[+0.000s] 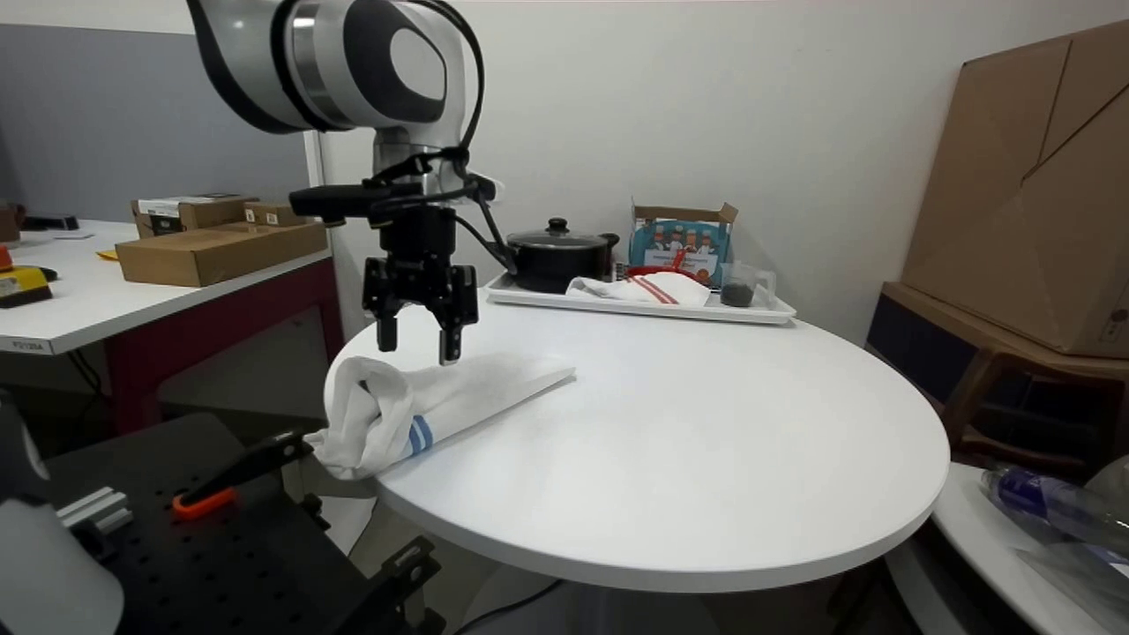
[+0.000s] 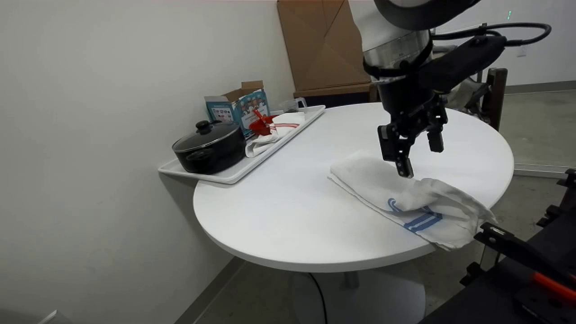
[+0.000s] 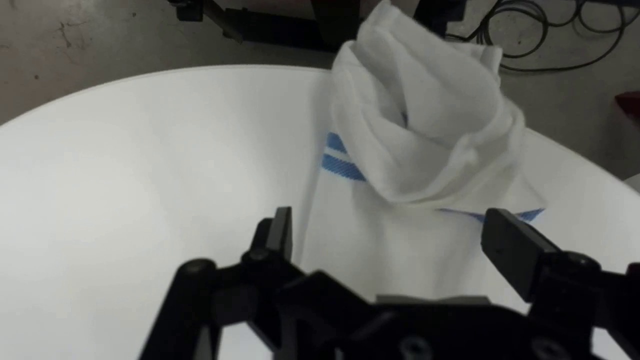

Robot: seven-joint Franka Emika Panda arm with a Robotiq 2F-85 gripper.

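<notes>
A white towel with blue stripes (image 1: 471, 393) lies near the left edge of the round white table. One end of it is bunched up and hangs slightly past the rim. In the wrist view the bunched part of the towel (image 3: 432, 132) rises beyond my fingertips, and its flatter part runs beneath them. My gripper (image 1: 420, 351) is open above the towel, its two fingers wide apart with nothing between them. From the other side, exterior view 2 has the gripper (image 2: 421, 159) over the towel (image 2: 372, 183), clear of the bunched end.
At the back against the wall, a white tray (image 1: 635, 307) holds a black lidded pot (image 1: 556, 257), a red-striped cloth (image 1: 646, 287), a blue box (image 1: 680, 245) and a clear cup (image 1: 741, 287). The table's middle and right are bare. A dark perforated platform (image 1: 201, 550) sits at front left.
</notes>
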